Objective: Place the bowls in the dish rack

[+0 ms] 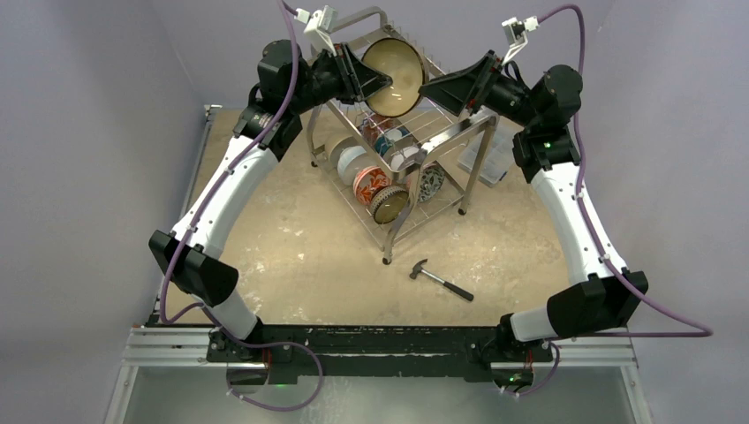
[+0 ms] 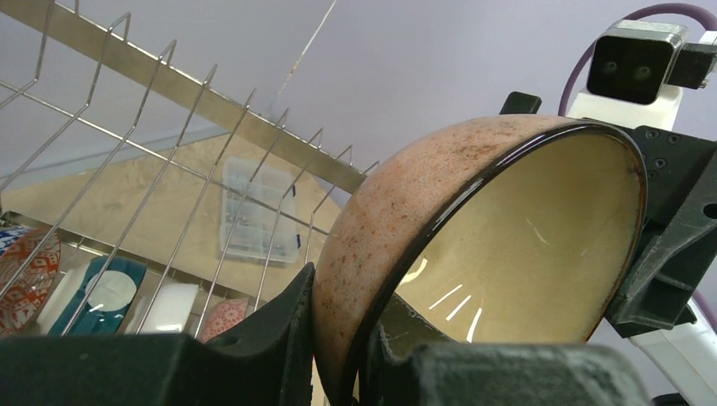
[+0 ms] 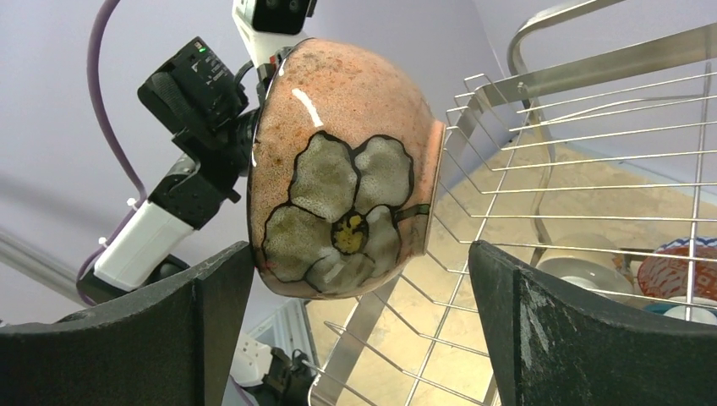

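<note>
A bowl (image 1: 395,76) with a cream inside and dark rim is held tilted above the rack's upper tier, my left gripper (image 1: 386,81) shut on its rim. In the left wrist view the bowl (image 2: 516,245) sits between the left fingers, its inside facing the camera. Across from it, my right gripper (image 1: 424,91) stands open near the bowl's right edge. The right wrist view shows the speckled orange outside of the bowl (image 3: 347,178), with a flower on it, beyond the parted right fingers (image 3: 541,330). The metal dish rack (image 1: 442,141) stands below both grippers.
Several bowls, such as an orange patterned one (image 1: 371,184), fill the rack's lower tier. A clear plastic box (image 1: 495,155) rests on the floor right of the rack. The hammer (image 1: 442,279) lies in front, with open floor around it.
</note>
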